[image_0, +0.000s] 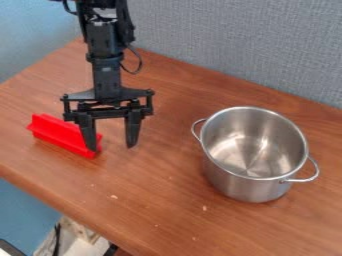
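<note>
My gripper (110, 135) hangs low over the left half of the wooden table, its two dark fingers spread apart with bare wood visible between them. A red elongated object (56, 131) lies on the table at the left, its right end close beside or behind the left finger; whether they touch I cannot tell. A steel pot (254, 158) with two side handles stands upright on the right, apart from the gripper, and looks empty.
The table (167, 210) is bare in the middle and front. Its left edge runs along the lower left of the view, and a grey padded wall (254, 50) rises behind it.
</note>
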